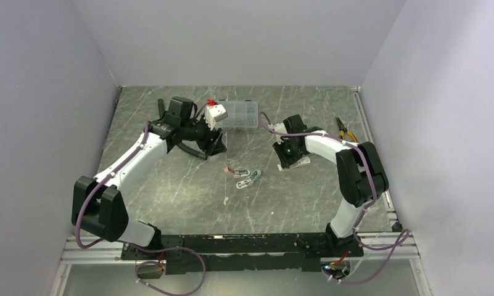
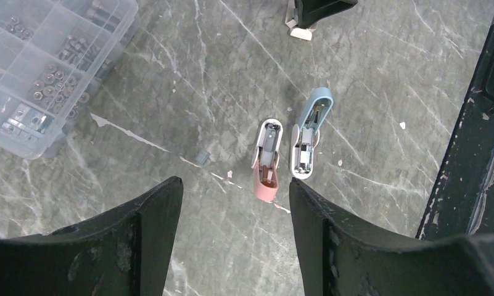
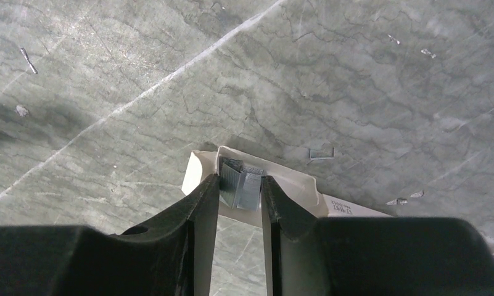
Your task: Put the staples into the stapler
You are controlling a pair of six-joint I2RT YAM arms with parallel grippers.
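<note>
Two small staplers lie opened up mid-table, a pink one (image 2: 269,151) and a blue one (image 2: 309,132). My left gripper hangs open above the table, nothing between its fingers, with the staplers beyond it. In the right wrist view, a white staple box (image 3: 293,182) lies open, with grey staple strips (image 3: 239,184) at its near end. My right gripper is part open over the box, its fingertips on either side of the strips; whether they touch them cannot be told. A short staple piece (image 2: 202,156) lies behind the pink stapler.
A clear compartment box (image 1: 238,115) holding small metal parts stands at the back. Pliers (image 1: 345,129) lie at the far right, and a black curved strip (image 1: 192,151) lies under the left arm. Loose staple bits (image 3: 321,153) lie near the staple box. The front of the table is largely clear.
</note>
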